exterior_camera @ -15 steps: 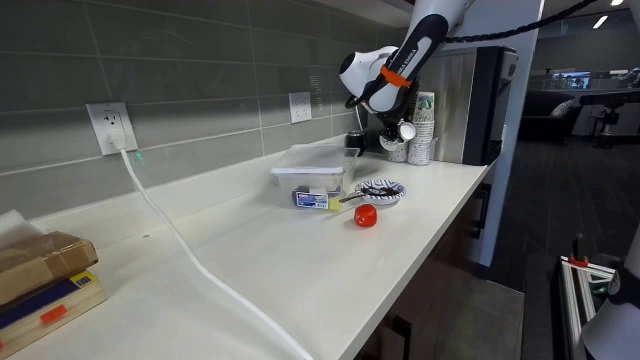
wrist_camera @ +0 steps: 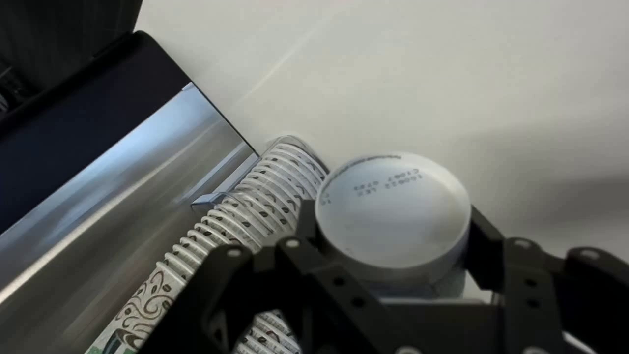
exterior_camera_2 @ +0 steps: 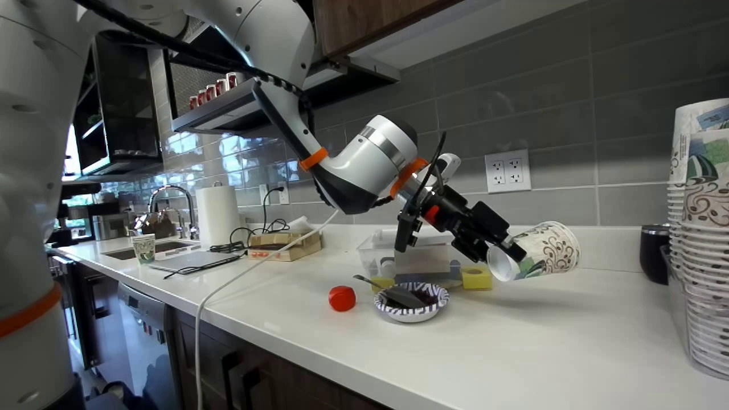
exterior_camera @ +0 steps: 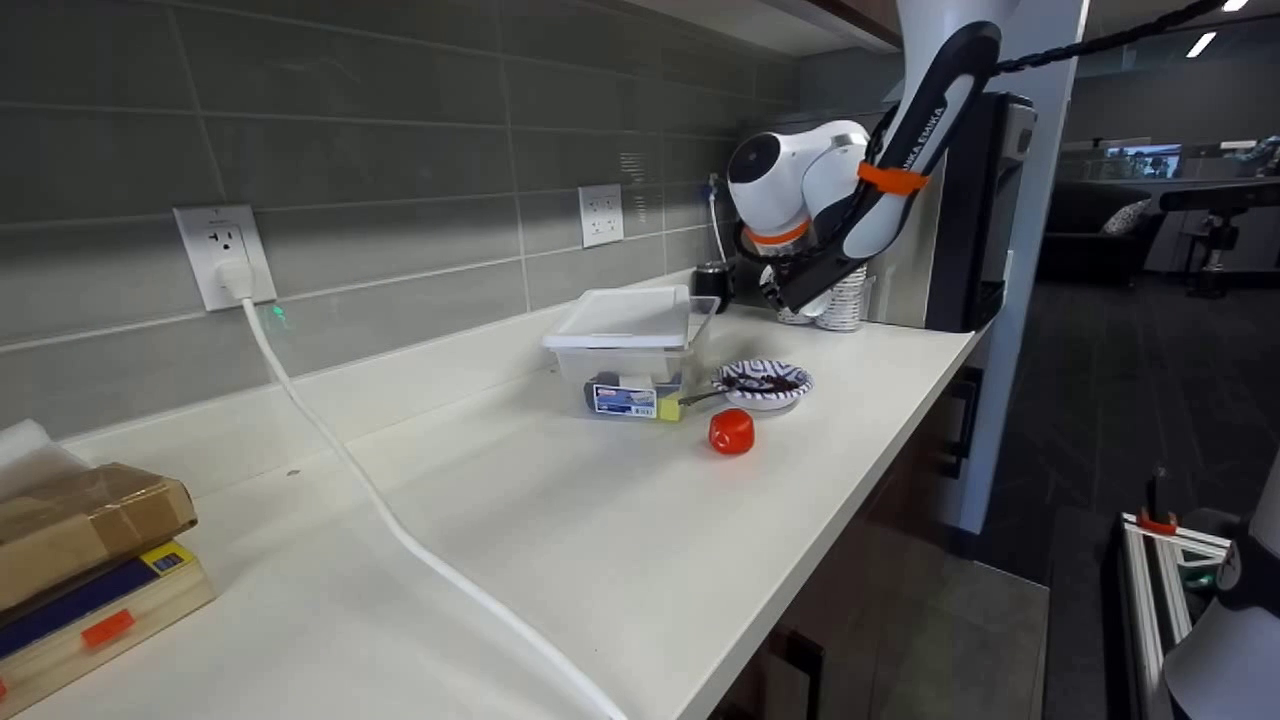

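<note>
A patterned paper cup (exterior_camera_2: pixel 552 249) is held above the counter, tipped onto its side. My gripper (exterior_camera_2: pixel 504 255) is shut on it near its base, and the wider end points away from the fingers. In the wrist view the cup's round white bottom (wrist_camera: pixel 392 206) with printed marks sits between the two dark fingers. Exterior view 1 shows the arm's black end, with most of the cup hidden behind it.
Stacked paper cups (exterior_camera_2: pixel 707 287) stand at the right, beside a dark tumbler (exterior_camera_2: pixel 654 256). A patterned bowl (exterior_camera_2: pixel 411 313) with a utensil, a red object (exterior_camera_2: pixel 342 298), yellow blocks (exterior_camera_2: pixel 476 277) and a clear bin (exterior_camera: pixel 624 366) occupy the counter. Its front right is clear.
In exterior view 1 the arm has swung to the right and its wrist has turned. The held cup's white end, visible earlier, is now mostly hidden; the arm covers more of the cup stacks.
</note>
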